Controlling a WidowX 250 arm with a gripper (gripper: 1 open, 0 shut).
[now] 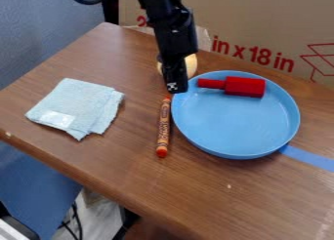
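Observation:
My gripper (175, 80) points down from the top centre, its tip by the left rim of a blue plate (239, 127); whether it is open or shut is hard to tell. A red cylinder with a handle (241, 86) lies on the plate's back part. An orange crayon-like stick (163, 132) lies left of the plate. A folded pale blue cloth (77, 107) sits further left. A yellowish round object (189, 64) is partly hidden behind the gripper.
The wooden table (131, 185) has bare room at the front and back left. A cardboard box (261, 29) stands behind; blue tape (307, 158) runs at the right.

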